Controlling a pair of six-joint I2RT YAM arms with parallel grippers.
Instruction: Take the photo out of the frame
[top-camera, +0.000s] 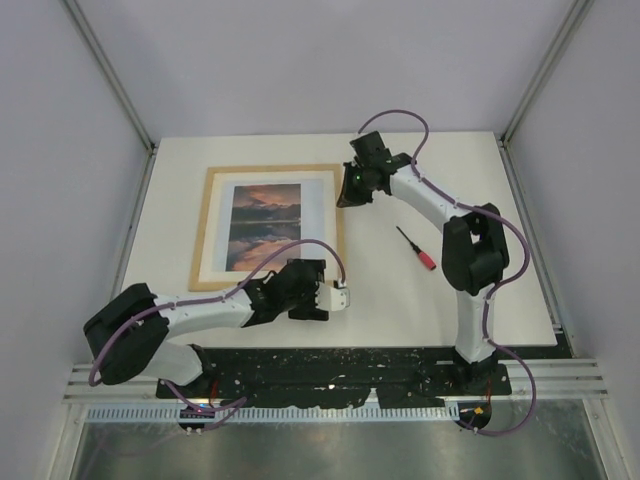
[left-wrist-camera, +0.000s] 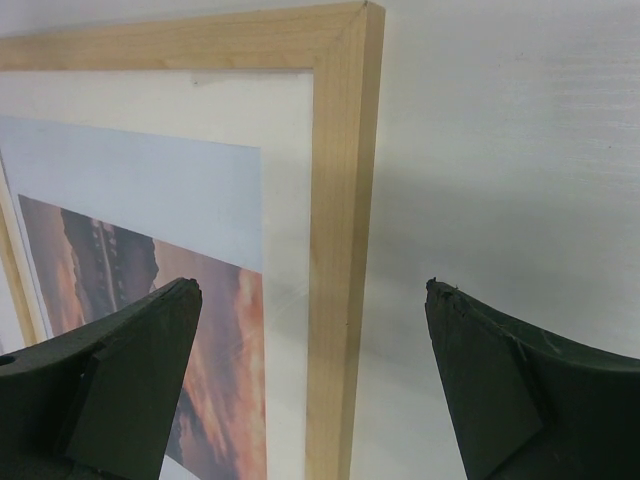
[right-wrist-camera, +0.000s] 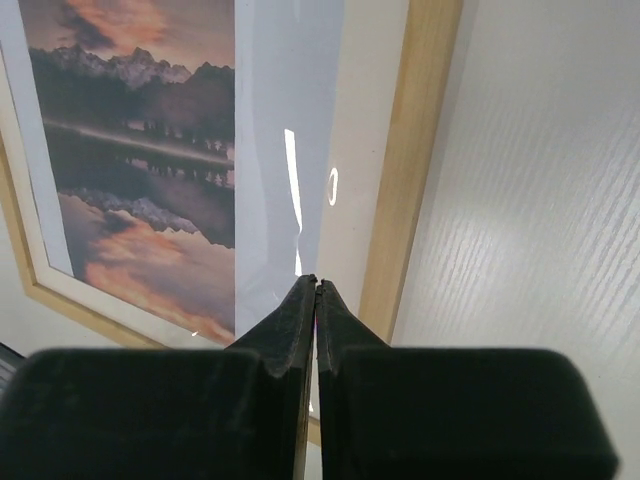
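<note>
The light wood picture frame (top-camera: 198, 240) lies flat at the left of the table. In it, a sunset mountain photo (top-camera: 265, 225) sits inside a white mat (right-wrist-camera: 357, 130). My left gripper is open above the frame's near right part. One finger is over the photo side and the other over bare table, with the frame's near bar (left-wrist-camera: 337, 230) showing between them. At the far part of that bar, my right gripper has its fingertips together over the frame's inner edge. Whether anything thin is between them cannot be made out.
On the table to the right of the frame lies a red-handled screwdriver (top-camera: 424, 258), beside the right arm. Bare white table (top-camera: 400, 310) stretches between the frame and the right arm, and along the front.
</note>
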